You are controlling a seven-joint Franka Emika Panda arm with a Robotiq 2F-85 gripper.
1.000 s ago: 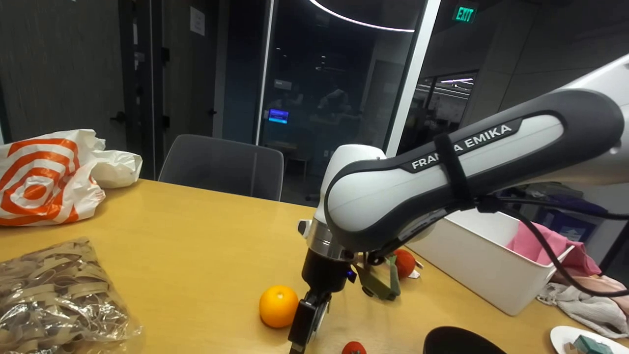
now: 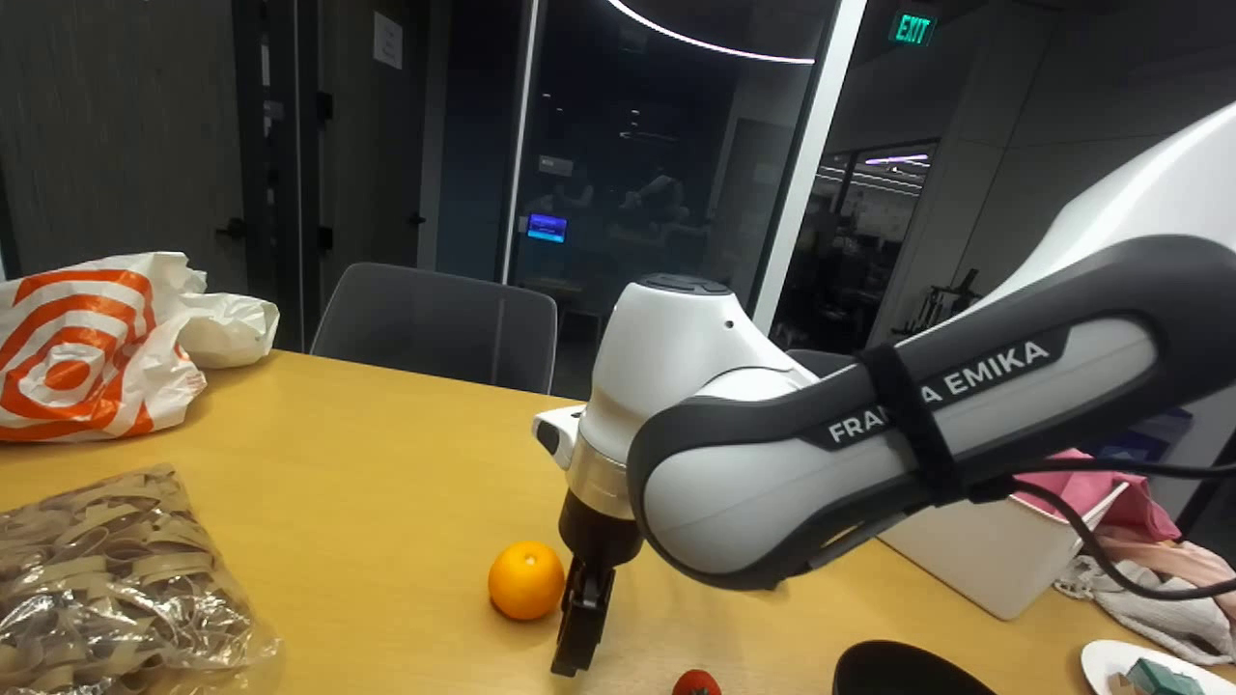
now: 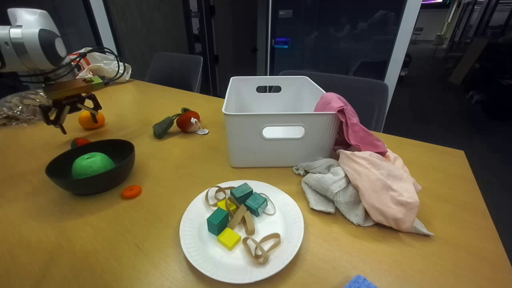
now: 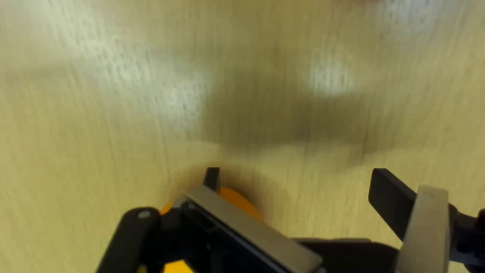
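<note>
In the wrist view my gripper is open, with only bare table between its fingertips. The orange (image 4: 241, 201) lies under and behind the left-hand finger, which hides much of it. From exterior view 1, the orange (image 2: 527, 580) rests on the table just left of the gripper (image 2: 571, 665); whether they touch I cannot tell. Exterior view 2 has the spread gripper (image 3: 79, 125) in front of the orange (image 3: 91, 120).
A red strawberry-like item (image 3: 79, 142) lies by the black bowl (image 3: 125, 161), which holds a green fruit (image 3: 93, 165). Further right stand a white bin (image 3: 281, 144) and a plate (image 3: 288, 245) of blocks and bands. A bag of bands (image 2: 116, 579) occupies the left; open table lies behind the orange.
In exterior view 1 the arm has turned and my gripper has shifted left and slightly up in the picture. The orange has also moved a little left and farther back.
</note>
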